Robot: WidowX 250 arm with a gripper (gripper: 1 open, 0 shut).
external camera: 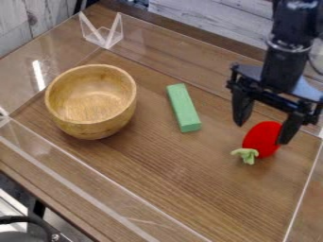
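Observation:
My gripper [265,113] hangs open at the right of the camera view, its dark fingers pointing down above and behind a red object with a green top [263,137], which looks like a strawberry or radish lying on the wooden table [151,198]. A green bar [183,107] lies left of the gripper. A wooden bowl [91,99] sits at the left.
A small clear wire-like object [101,30] stands at the back left. The front of the table and the middle back are clear.

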